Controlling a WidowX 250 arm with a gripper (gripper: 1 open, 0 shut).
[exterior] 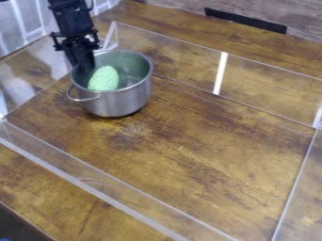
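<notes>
A steel pot [119,101] with side handles sits at the upper left of the wooden table, with a pale green ridged oblong object [104,79] inside it. My black gripper [83,68] is at the pot's left rim, beside the green object. Its fingertips are dark and small, so I cannot see whether it is open or shut.
Clear strips and white tape border the work area. The middle and right of the table are clear. A dark grey edge runs along the back right.
</notes>
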